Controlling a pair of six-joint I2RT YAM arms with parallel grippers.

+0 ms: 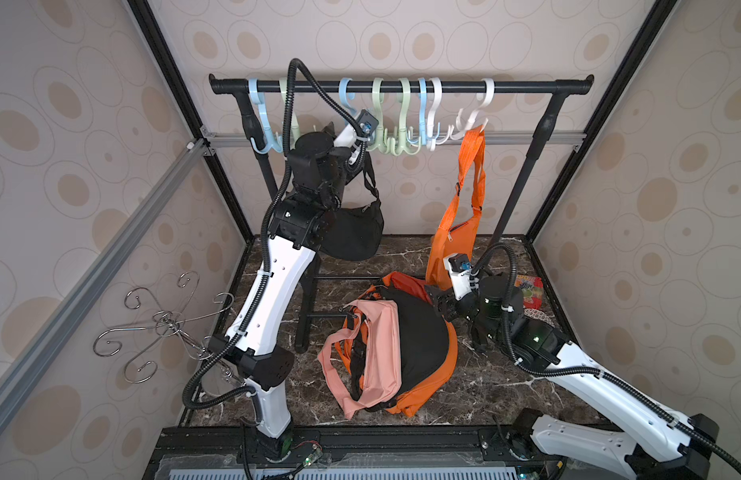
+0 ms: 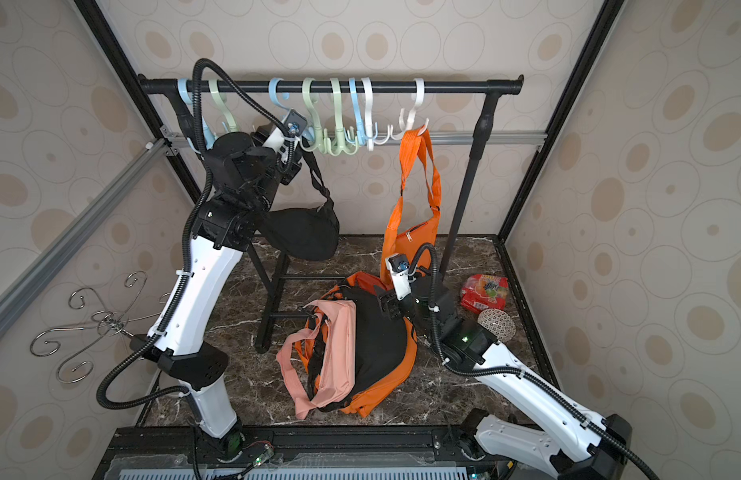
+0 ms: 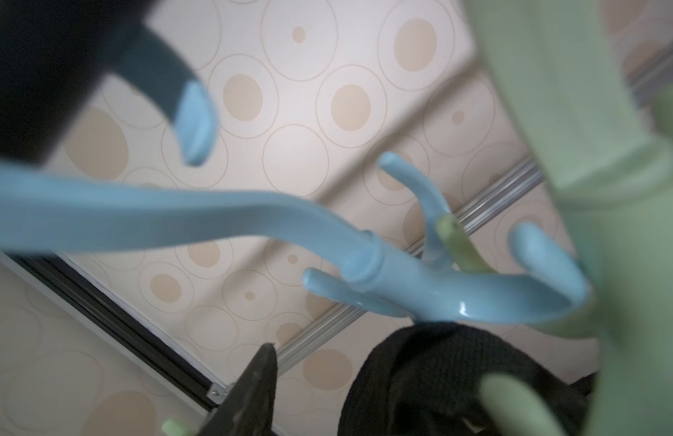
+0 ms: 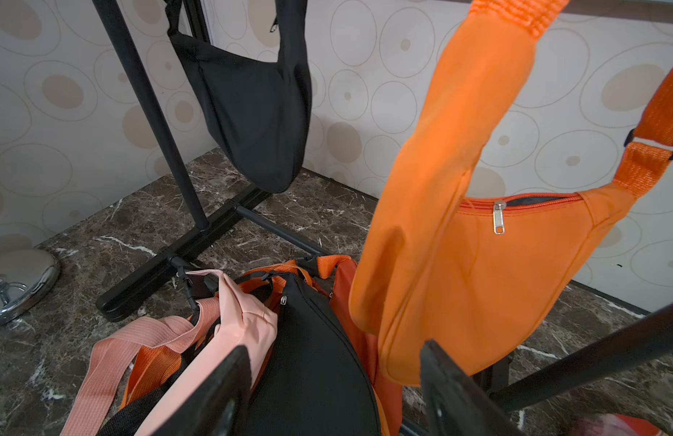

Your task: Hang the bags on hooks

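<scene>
The black bag (image 1: pixel 354 232) hangs by its strap under the rail, beside my left gripper. In the left wrist view the dark strap (image 3: pixel 438 378) reaches up to the underside of a light blue hook (image 3: pixel 467 290); whether it sits in the hook cannot be told. One left finger (image 3: pixel 250 396) shows, with a gap between it and the strap; the other is hidden. Low by the hanging orange bag (image 4: pixel 481 276), my right gripper is open, with nothing held.
Several hooks hang close together on the black rail (image 1: pixel 514 86), with a pale green hook (image 3: pixel 605 145) crowding the blue one. Black, orange and pink bags (image 1: pixel 378 352) lie piled on the floor. A wire stand (image 1: pixel 166 324) is at left, a red packet (image 2: pixel 484 292) at right.
</scene>
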